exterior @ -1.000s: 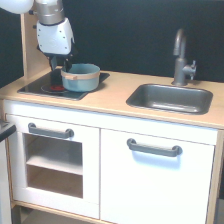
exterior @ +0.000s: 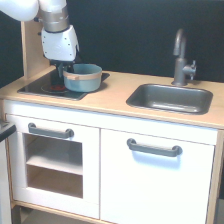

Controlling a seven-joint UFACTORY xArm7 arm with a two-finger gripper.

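Note:
A blue-grey pot [exterior: 87,79] with a tan band near its rim stands on the black stove top [exterior: 44,86], over its right part. At the pot's left side is my gripper [exterior: 64,70], pointing down from the white and grey arm. Its dark fingertips are close to the pot's left rim and appear to touch it. Too little of the fingers shows to tell whether they are open or shut, or whether they grip the rim.
To the right, a grey sink [exterior: 171,97] is set in the wooden counter [exterior: 118,88], with a grey faucet [exterior: 180,62] behind it. Bare counter lies between pot and sink. Below are two white doors with dark handles [exterior: 155,150], the left one with an opening showing a shelf.
The pot sits slightly farther right than a second ago. My gripper has also shifted a little to the right, staying at the pot's left side.

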